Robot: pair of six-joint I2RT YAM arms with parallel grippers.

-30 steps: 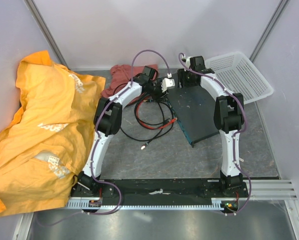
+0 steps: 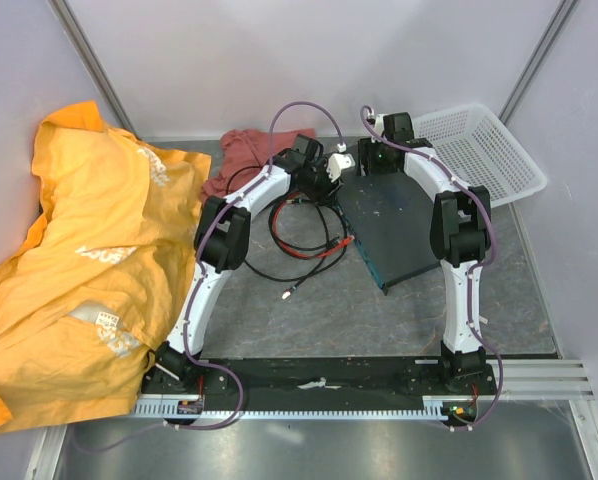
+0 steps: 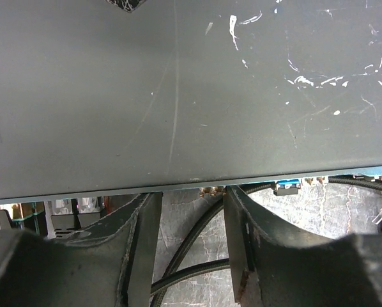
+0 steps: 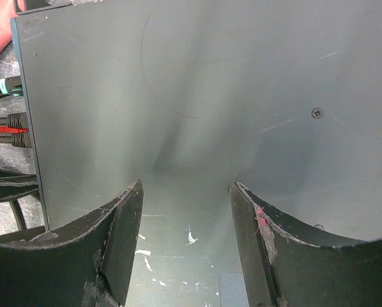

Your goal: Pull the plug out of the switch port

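The dark grey switch [image 2: 394, 225] lies flat on the table, its port side facing left toward the cables. At that edge my left gripper stands open, fingertips close to the port side and apart from each other. Black cable plugs [image 4: 17, 121] sit along the port edge in the right wrist view, one cable among them red. Between my left fingers shows a small metallic port [image 3: 212, 191], no plug gripped. My right gripper hangs over the switch's top face, fingers parted, nothing between them.
Black and red cables [image 2: 309, 245] lie coiled left of the switch. A red cloth [image 2: 247, 155] is behind them, a white basket [image 2: 484, 150] at the back right, and orange cloth [image 2: 99, 260] covers the left. The front table is bare.
My left gripper has shifted slightly to the right, toward the switch's edge. The right arm and the switch look nearly unmoved.
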